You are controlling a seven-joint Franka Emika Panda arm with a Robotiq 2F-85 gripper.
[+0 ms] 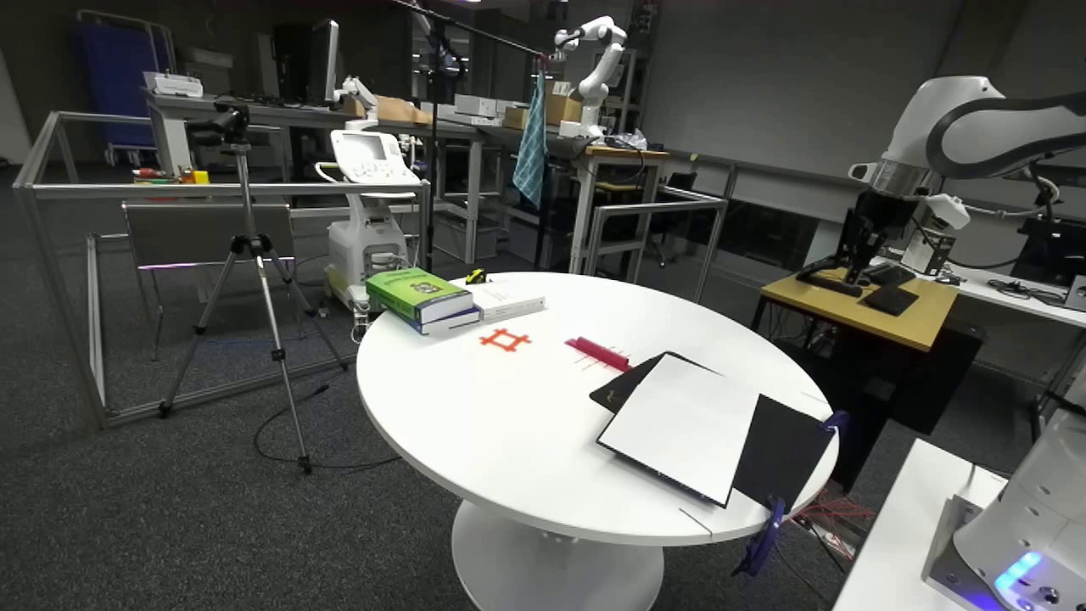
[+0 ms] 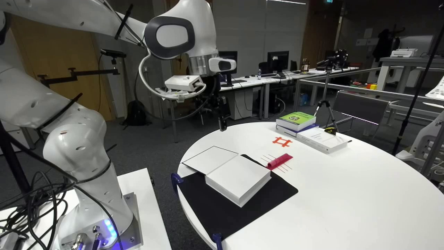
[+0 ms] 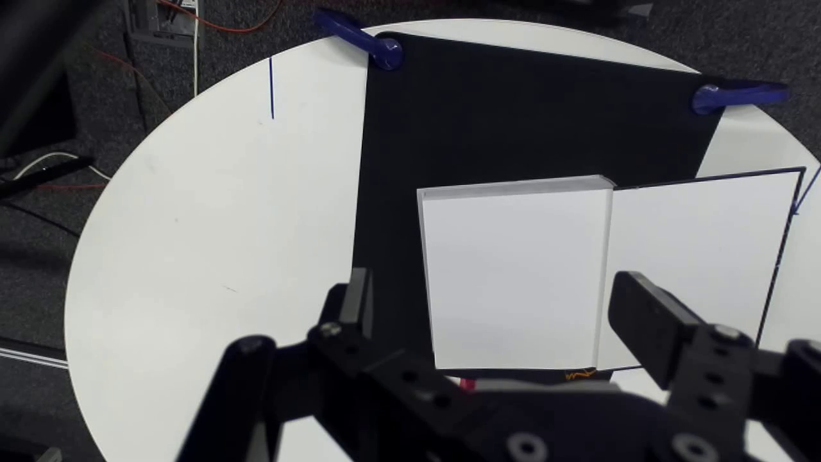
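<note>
An opened white box or book [image 2: 239,177] lies on a black mat [image 2: 222,216] on the round white table [image 2: 358,200]; its thin cover is folded out flat to one side. From above, in the wrist view, the thick white block [image 3: 516,281] and the flat cover [image 3: 704,246] show side by side. My gripper hangs well above them, its two fingers wide apart with only air between. In the second exterior view the dark gripper [image 2: 223,118] is beyond the mat's far side, clear of everything on the table.
Blue clamps [image 3: 389,52] hold the mat at the table edge. A magenta roll [image 2: 279,160] lies close to the mat, and orange tape marks [image 2: 282,141] are farther off. Stacked books, a green one [image 2: 296,120] on top, stand at the far side. Much of the tabletop is bare.
</note>
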